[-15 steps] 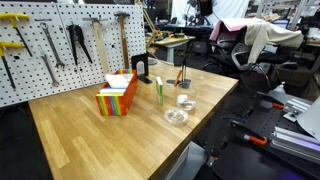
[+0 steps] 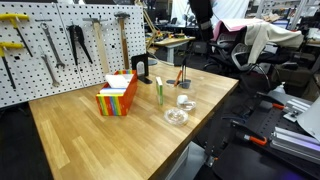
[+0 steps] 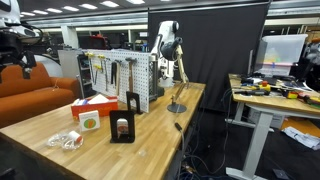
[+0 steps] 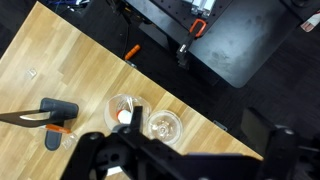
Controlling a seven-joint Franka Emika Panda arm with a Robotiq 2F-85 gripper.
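High over the table's right side, my gripper hangs open with nothing between its fingers. Its dark fingers point(image 4: 95, 148) stand wide apart at the bottom of the wrist view. In exterior view 1 the dark end of the arm point(image 2: 202, 12) shows at the top. Two clear bowls lie below on the wooden table point(image 2: 75, 135): one empty-looking bowl point(image 2: 176, 117), and another bowl point(image 4: 124, 112) with a small white item inside. A striped box point(image 2: 117, 97) with white contents sits further left. Between box and bowls stands a thin white-and-green item point(image 2: 160, 91).
A white pegboard point(image 2: 60, 60) with hanging tools lines the back of the table. A black stand point(image 3: 123, 127) and a desk lamp point(image 3: 177, 107) stand on the tabletop. The front left of the table is clear.
The arm's end has come slightly lower at the top of exterior view 1. The objects on the table stay where they were.
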